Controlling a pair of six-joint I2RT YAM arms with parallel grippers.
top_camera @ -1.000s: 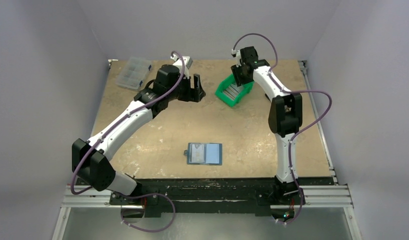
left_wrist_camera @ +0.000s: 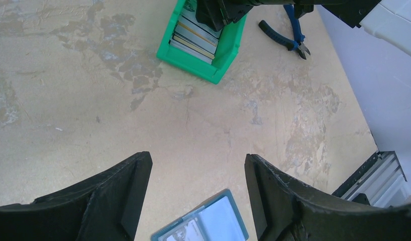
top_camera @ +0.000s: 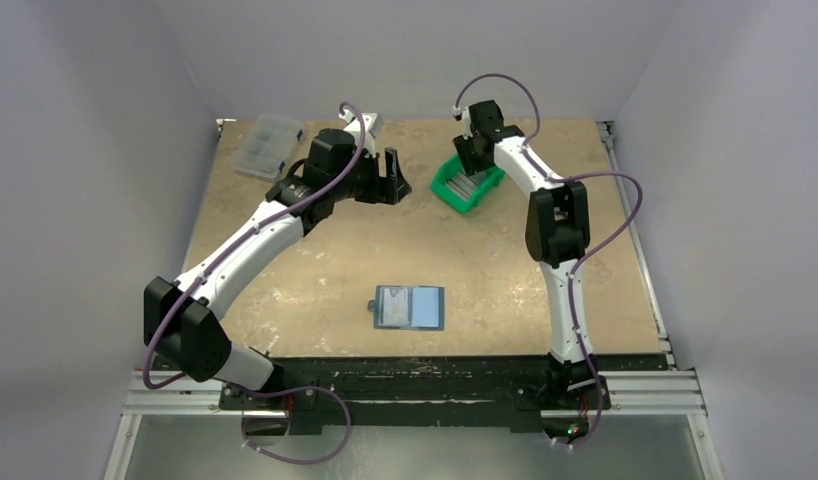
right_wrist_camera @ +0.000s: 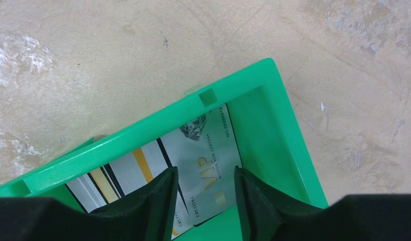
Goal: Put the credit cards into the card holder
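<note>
A green tray (top_camera: 451, 199) at the back of the table holds several cards leaning in a row. In the right wrist view, a silver card (right_wrist_camera: 212, 150) with "VIP" on it tops the row. My right gripper is over the tray, its fingers apart on either side of that card's lower part; whether they touch it cannot be told. The card holder (top_camera: 426, 308) lies unfolded near the front edge, a card behind its left clear pocket. My left gripper hangs open and empty over bare table, left of the tray.
A clear compartment box (top_camera: 267, 146) stands at the back left. Blue-handled pliers (left_wrist_camera: 293, 35) lie right of the tray, under the right arm. Between tray and card holder the table is clear.
Over the last second my right gripper has shifted left over the tray. The left arm, tray and card holder have stayed put.
</note>
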